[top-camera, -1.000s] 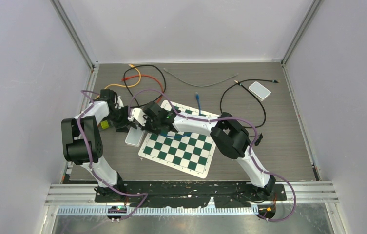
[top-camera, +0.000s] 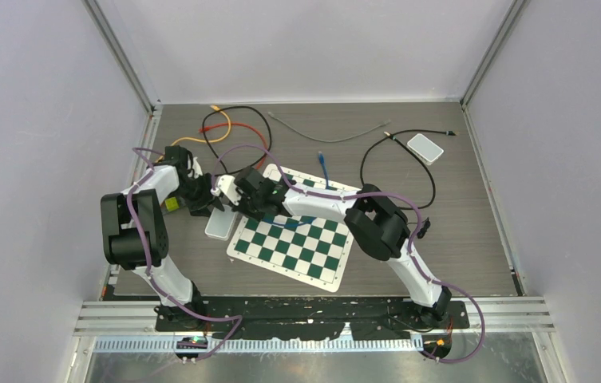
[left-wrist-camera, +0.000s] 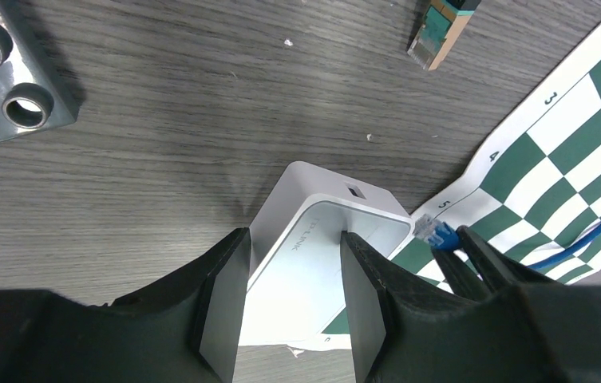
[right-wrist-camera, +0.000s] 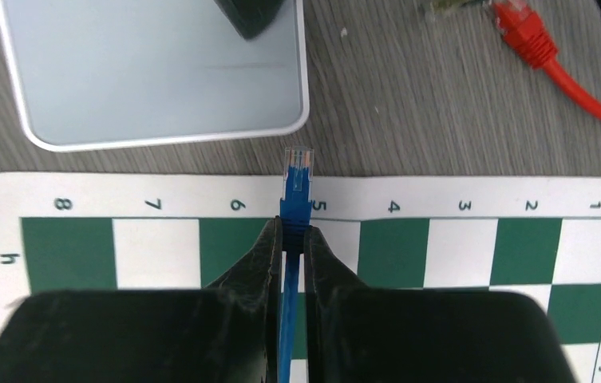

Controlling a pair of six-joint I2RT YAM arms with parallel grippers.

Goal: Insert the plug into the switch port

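Note:
In the right wrist view my right gripper is shut on the blue cable just behind its clear-tipped plug [right-wrist-camera: 298, 187]. The plug points toward the edge of the white-rimmed switch [right-wrist-camera: 161, 96], with a small gap showing. Seen from the left wrist, the switch [left-wrist-camera: 313, 271] has a small dark port [left-wrist-camera: 355, 191] in its side wall, and the plug tip [left-wrist-camera: 434, 231] is close beside its right corner. My left gripper stands part open, one finger at the switch's left side and the other over its face. Firm contact cannot be made out.
A green-and-white chessboard [top-camera: 293, 251] lies under the right arm. Red [top-camera: 237, 125], yellow [top-camera: 201, 142] and black cables lie behind. A grey studded block [left-wrist-camera: 17, 72] sits near the left gripper. Another white box [top-camera: 425, 148] lies far right.
Both arms look almost still over the last second. The right gripper may have shifted very slightly; the switch and cables stay where they were.

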